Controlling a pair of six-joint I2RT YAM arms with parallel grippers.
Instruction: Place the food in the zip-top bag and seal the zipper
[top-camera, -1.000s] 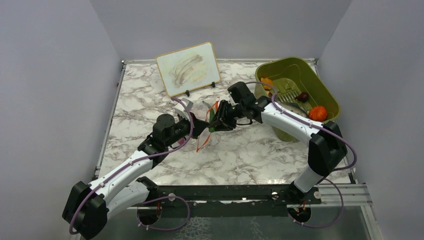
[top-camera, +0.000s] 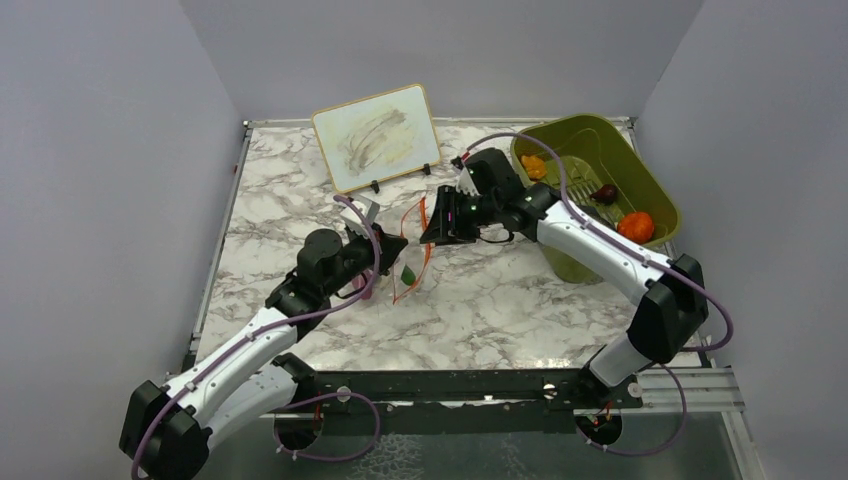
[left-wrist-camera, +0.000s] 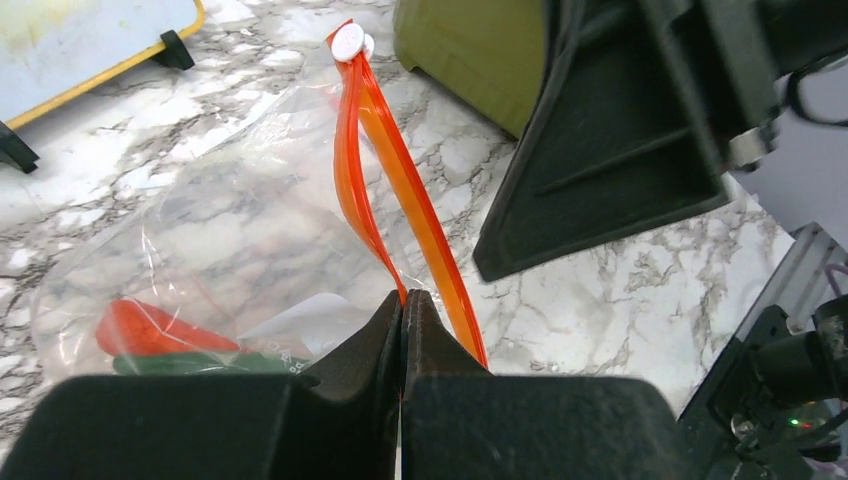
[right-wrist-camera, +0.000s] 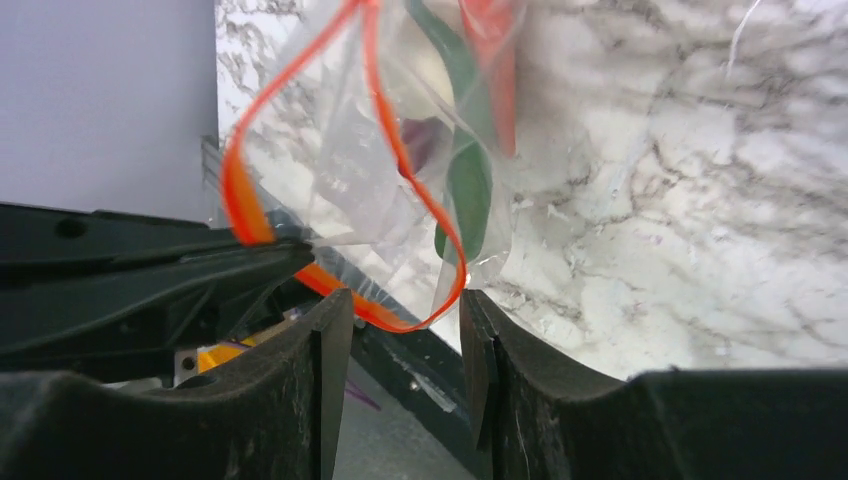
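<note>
The clear zip top bag (top-camera: 407, 262) stands at mid-table, its mouth edged by an orange zipper strip (left-wrist-camera: 350, 170). My left gripper is shut on one side of that strip. Inside the bag lie a long green food (right-wrist-camera: 468, 190), a red one (left-wrist-camera: 160, 328) and a dark purple one (right-wrist-camera: 424, 140). At the mouth's right side, my right gripper has its fingers apart, with no food between them. The orange rim passes just beyond its fingertips; whether they touch it, I cannot tell.
A green bin (top-camera: 650, 190) at the right holds an orange-red round food (top-camera: 636, 227), a dark red one (top-camera: 606, 194), a yellow-orange one (top-camera: 534, 166) and more. Behind the bag stands a whiteboard (top-camera: 380, 140). The marble table's front middle is clear.
A second ago the green food was at my right gripper's fingers in the bag's mouth; now it is lower inside the bag. The right gripper has drawn back slightly; the left shifted a little left.
</note>
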